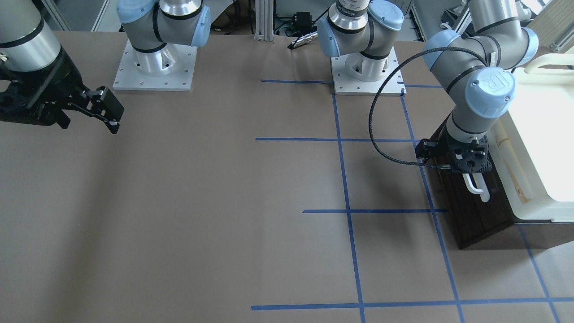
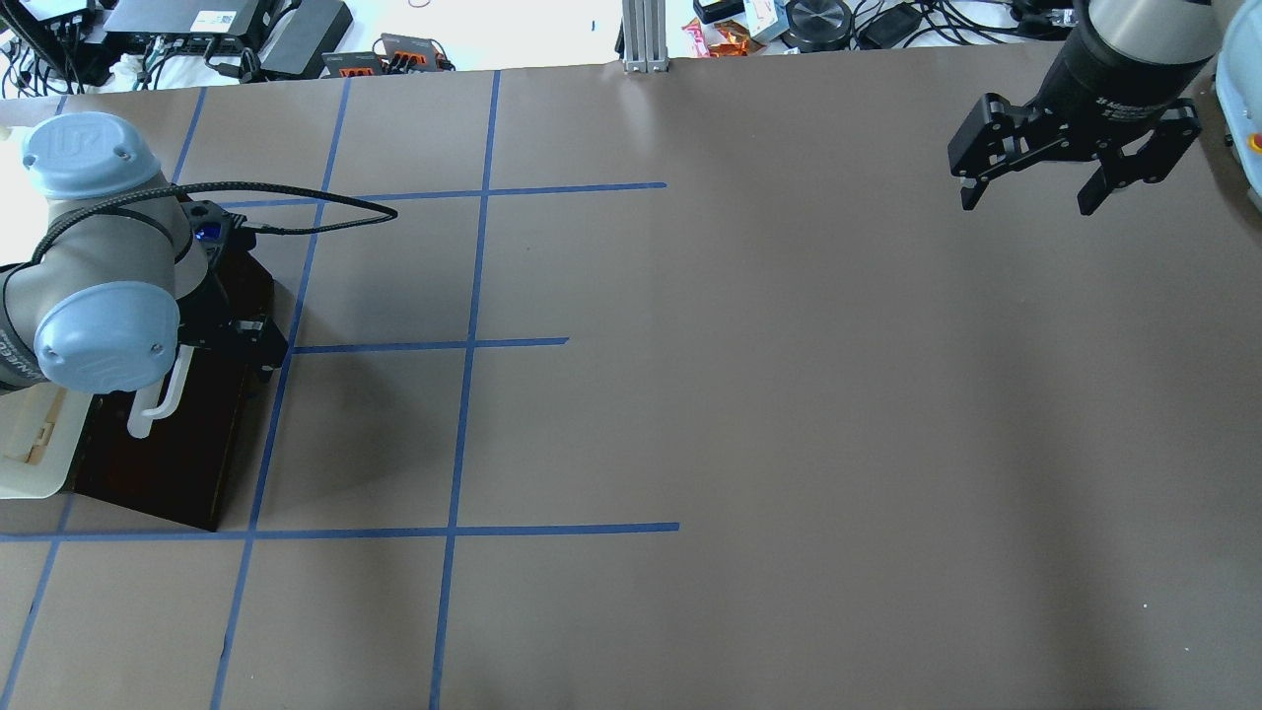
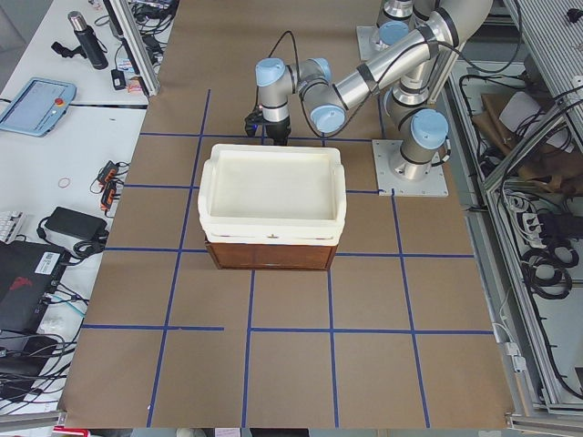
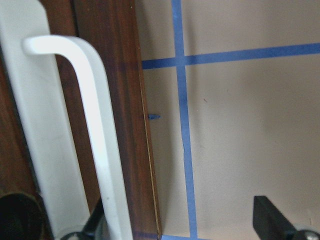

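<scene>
A dark wooden box (image 1: 479, 215) bears a white tray (image 3: 271, 191) and has a white handle (image 4: 100, 115) on its side. My gripper (image 1: 454, 156) is at that side, over the handle. In the left wrist view it stands open, one finger tip at the lower edge beside the handle's bar and the other (image 4: 270, 220) out over the taped table. In the top view the wrist hides part of the handle.
Other arms stand on white base plates (image 1: 153, 80) behind, and another black gripper (image 2: 1065, 142) hangs apart on the other side. The taped table (image 1: 226, 188) between them is clear.
</scene>
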